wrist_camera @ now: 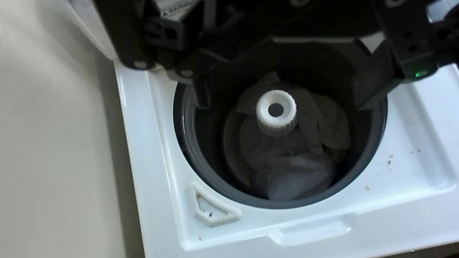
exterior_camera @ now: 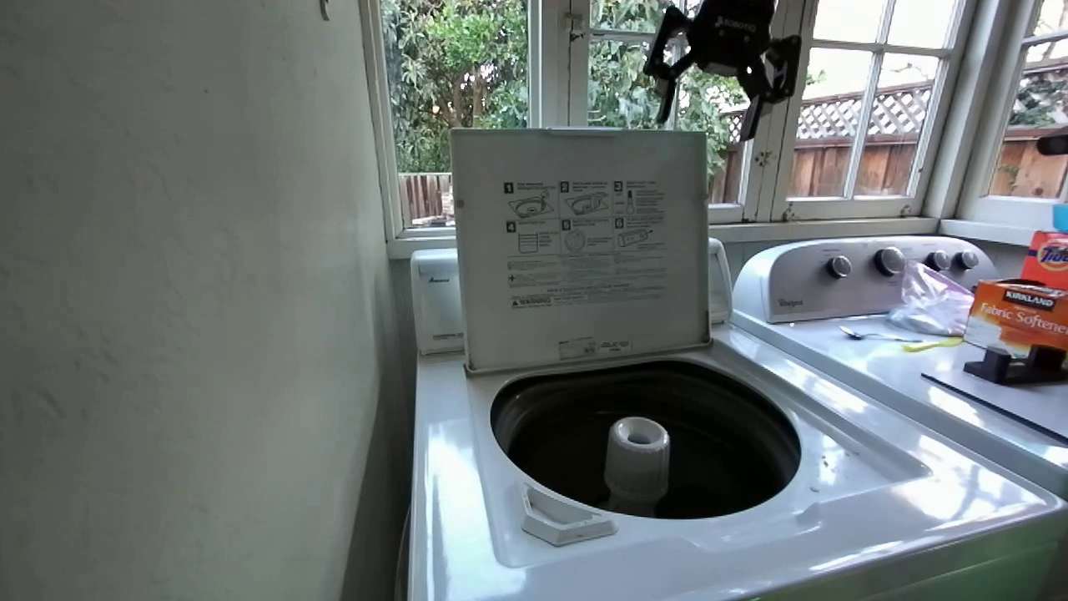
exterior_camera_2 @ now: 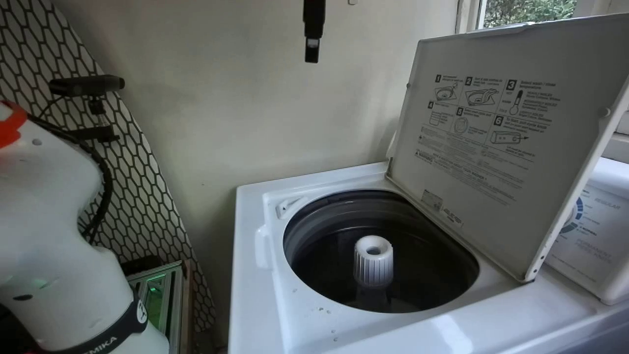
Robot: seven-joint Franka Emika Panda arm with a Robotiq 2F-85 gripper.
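High above the washer, my gripper [exterior_camera: 708, 125] hangs with its fingers spread wide and nothing between them. Below it the washing machine [wrist_camera: 172, 232] stands with its lid [exterior_camera: 586, 240] raised. Pale cloth [wrist_camera: 297, 172] lies in the bottom of the dark tub, around the white agitator [wrist_camera: 276, 109]; both exterior views leave that cloth hidden. In the wrist view, the gripper's dark fingers [wrist_camera: 201, 91] reach over the tub opening from the top of the picture. One finger of the gripper shows at the top of exterior view 2, against the wall.
Left of the washer rises a bare wall [exterior_camera: 200, 300]. To its right stands a second machine [exterior_camera: 841, 361] bearing a plastic bag [exterior_camera: 933, 299], a spoon, and an orange fabric softener box [exterior_camera: 1013, 312]. Windows [exterior_camera: 460, 80] lie behind the lid.
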